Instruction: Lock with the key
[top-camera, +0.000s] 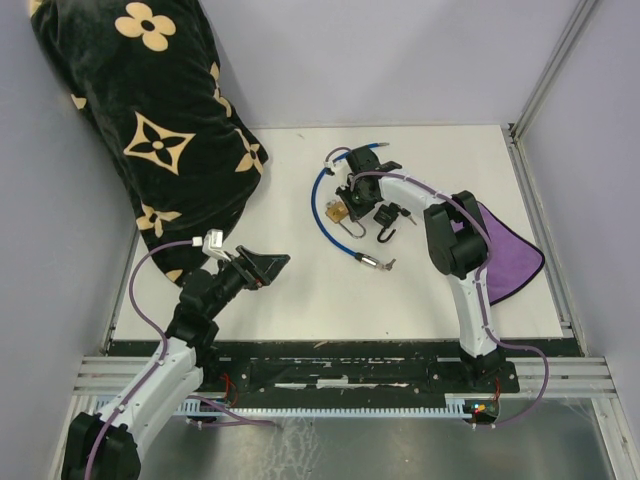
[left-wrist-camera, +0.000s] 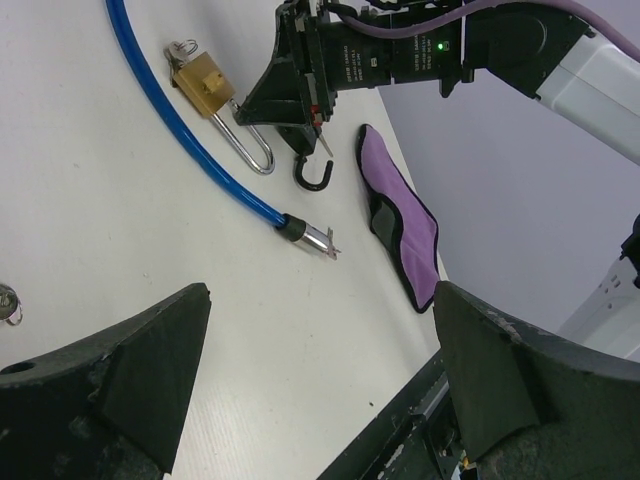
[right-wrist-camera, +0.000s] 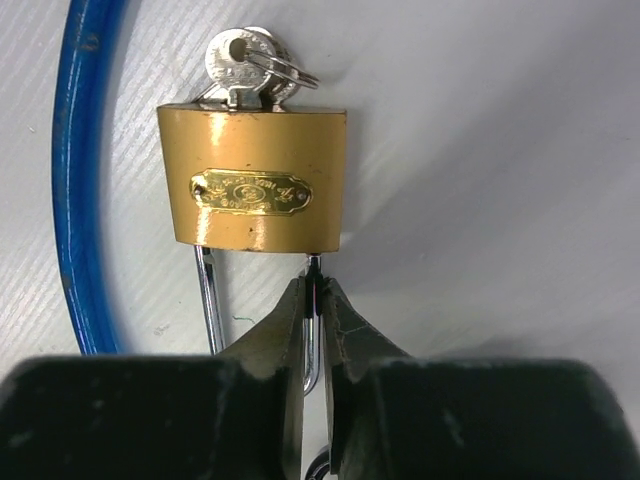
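Note:
A brass padlock with keys at one end lies on the white table (top-camera: 300, 300), also seen in the left wrist view (left-wrist-camera: 203, 85). Its long U shackle extends from the other end. My right gripper is down over one shackle leg, its fingertips nearly together around it; whether they grip it is unclear. My left gripper stands open over the table's left part with nothing between its fingers, apart from the lock.
A blue cable (left-wrist-camera: 190, 140) curves left of the lock. A black hook (left-wrist-camera: 315, 180) lies near the shackle, a purple pad (top-camera: 505, 260) at the right. A dark patterned cushion (top-camera: 150, 90) fills the back left; the front middle is clear.

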